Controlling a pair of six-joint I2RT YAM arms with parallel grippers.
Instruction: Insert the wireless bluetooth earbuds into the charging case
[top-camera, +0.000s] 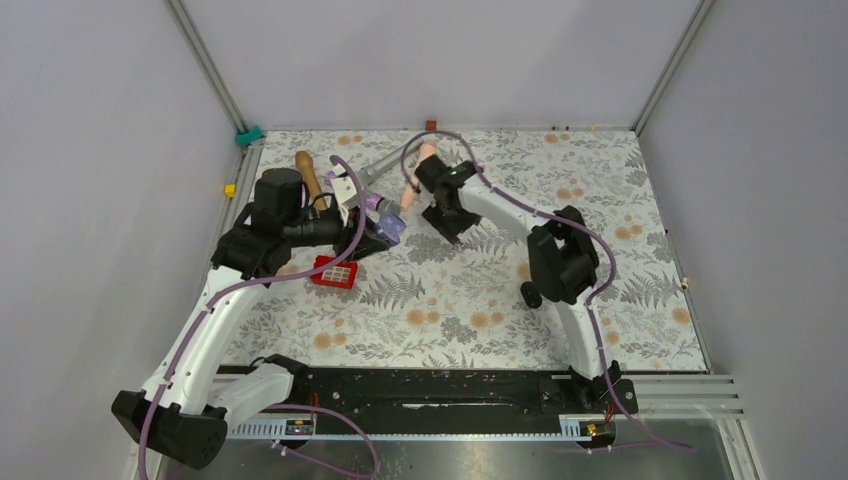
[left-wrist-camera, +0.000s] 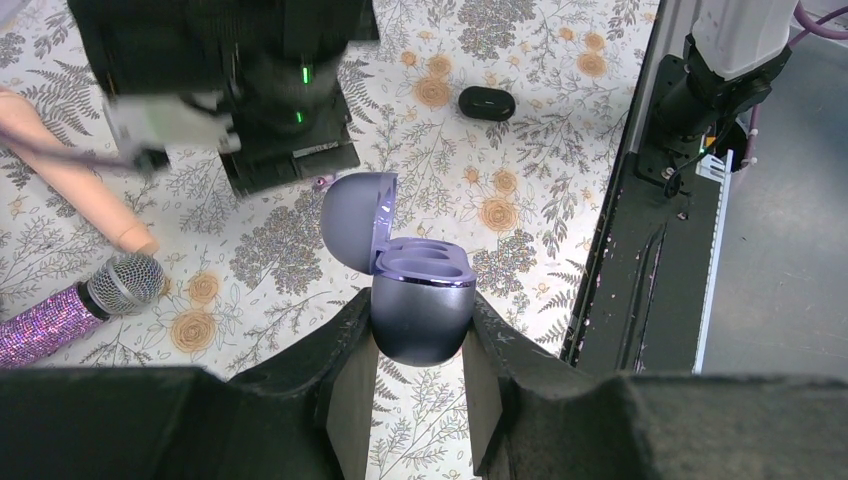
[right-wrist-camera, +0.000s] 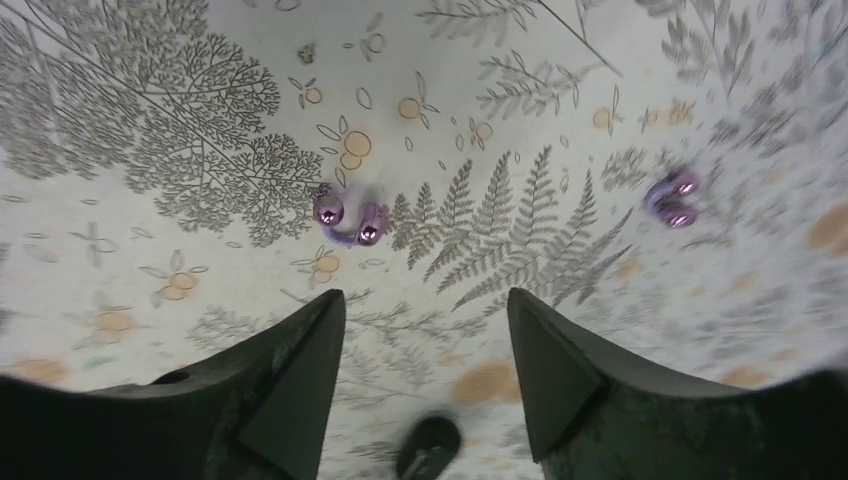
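The purple charging case (left-wrist-camera: 423, 322) is held above the table by my left gripper, which is shut on its lower body. Its lid (left-wrist-camera: 352, 220) stands open and the inner tray faces up; I cannot tell what the wells contain. Over the table, my right gripper is open with nothing between its fingers. Two shiny purple clip-shaped earbuds lie on the floral cloth in the right wrist view: one earbud (right-wrist-camera: 369, 224) beyond the gap between the fingertips, the other earbud (right-wrist-camera: 676, 214) farther right. Both are apart from the gripper.
A black oval object (top-camera: 531, 294) lies to the right. Behind the arms are a glittery microphone (left-wrist-camera: 128, 284) and a flesh-coloured cylinder (left-wrist-camera: 85, 180). A red calculator (top-camera: 335, 272) sits below the left gripper. The front middle of the table is clear.
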